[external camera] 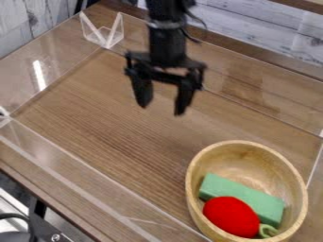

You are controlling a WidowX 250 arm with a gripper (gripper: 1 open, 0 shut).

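My black gripper (164, 95) is motion-blurred above the middle-back of the wooden table; its fingers stand apart, with nothing visible between them. A beige bowl (205, 158) at the lower right holds a green block (250, 194) and a red round object (229, 216) with a green end. The gripper is apart from the bowl, up and left of it.
A clear plastic holder (104, 28) stands at the back left. The table's left and middle (94, 142) are bare. A black cable lies at the lower-left edge.
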